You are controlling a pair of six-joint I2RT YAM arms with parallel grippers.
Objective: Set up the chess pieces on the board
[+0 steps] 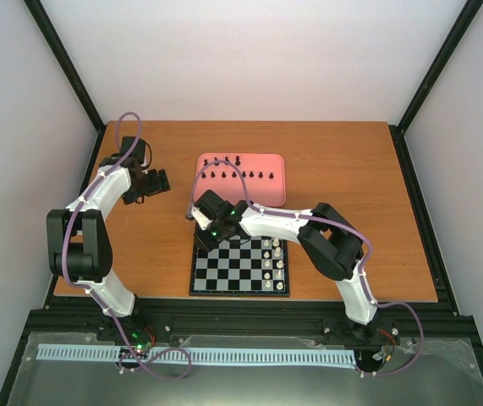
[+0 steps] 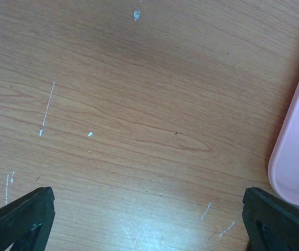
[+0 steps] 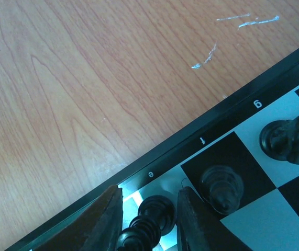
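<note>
A tall black chess piece (image 3: 158,209) stands on a light edge square of the board (image 1: 212,274), seen in the right wrist view. My right gripper is open around it, with gaps beside the piece. Along the same edge stand another black piece (image 3: 222,189) on a dark square and a black knight (image 3: 289,138) on a light one. In the left wrist view my left gripper is wide open over bare wood, holding nothing. The right arm hides the board's far left part from above.
Behind the board lies a pink tray (image 1: 272,164) with several black pieces on it. White pieces (image 1: 266,264) line the board's right side. The table (image 1: 351,186) is clear to the right.
</note>
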